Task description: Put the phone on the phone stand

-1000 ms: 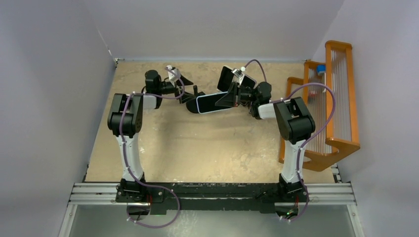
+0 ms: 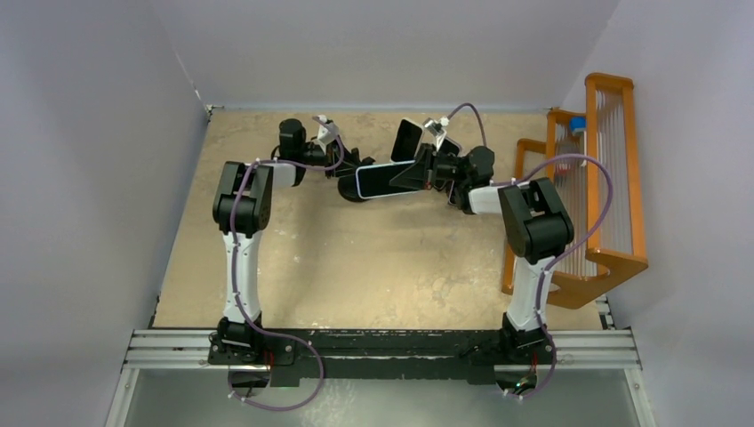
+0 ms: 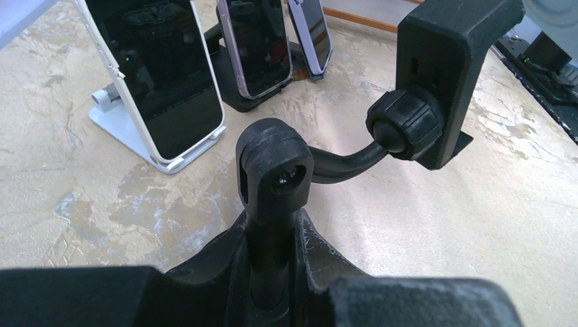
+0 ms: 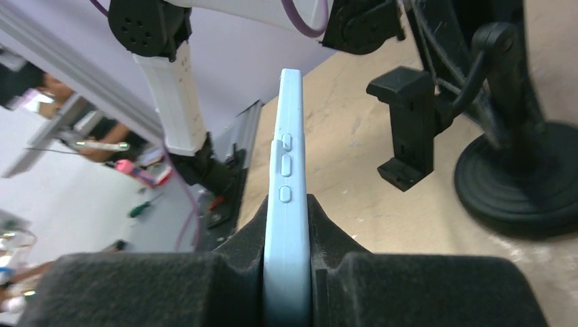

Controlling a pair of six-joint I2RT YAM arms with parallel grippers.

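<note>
The black phone stand (image 3: pixel 275 163) rises between the fingers of my left gripper, which press against both sides of its post with no gap showing. Its clamp-like holder (image 3: pixel 429 82) sits on a bent arm to the right. In the right wrist view its round base (image 4: pixel 518 184) rests on the table. My right gripper is shut on the phone (image 4: pixel 287 170), a pale blue-edged one seen edge-on there. From the top, the phone (image 2: pixel 378 181) is held screen up, its left end over the stand's base (image 2: pixel 349 189); the holder is hidden beneath it.
Behind, another phone leans on a white stand (image 3: pixel 112 129), with a purple-edged phone (image 3: pixel 259 48) and one more beside it. A wooden rack (image 2: pixel 613 178) fills the right side. The front of the table (image 2: pixel 373 267) is clear.
My left gripper has moved right to the stand's post, and its fingers have come together around it. The phone and right gripper have shifted slightly right and toward the back.
</note>
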